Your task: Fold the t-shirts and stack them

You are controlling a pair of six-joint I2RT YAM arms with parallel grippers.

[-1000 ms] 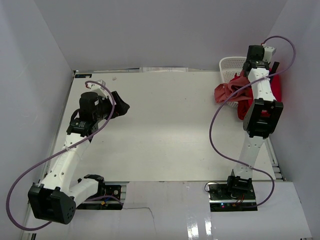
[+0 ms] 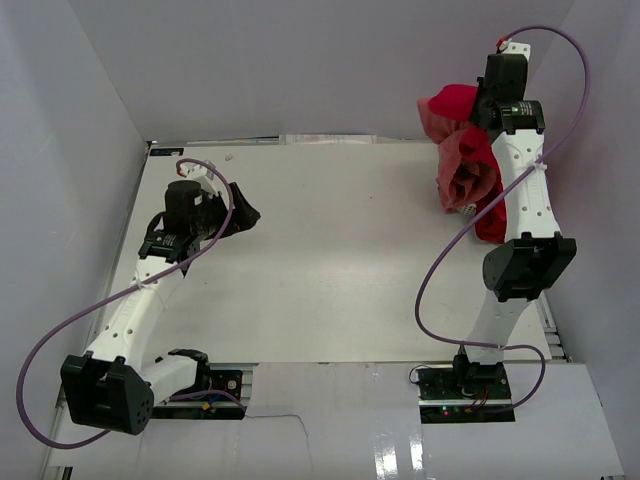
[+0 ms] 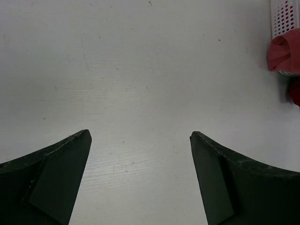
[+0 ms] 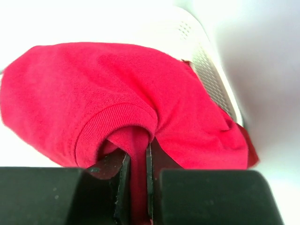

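My right gripper is shut on a bright red shirt (image 4: 108,84), pinched close to a ribbed collar; the cloth drapes to both sides of the fingers. In the top view this red shirt (image 2: 455,101) hangs at the far right, above the basket. A paler red part of it hangs bunched from my right gripper, with more bright red cloth alongside. Over at the left, my left gripper stands open, with only bare table between its fingers.
A white perforated basket (image 4: 213,70) stands in the far right corner, mostly covered by cloth in the top view. The right wall is close beside it. The middle of the white table (image 2: 330,240) is clear.
My right gripper has risen and moved toward the back, lifting bright red cloth out above the basket. The basket's white rim is now covered in the top view. The left arm has barely moved.
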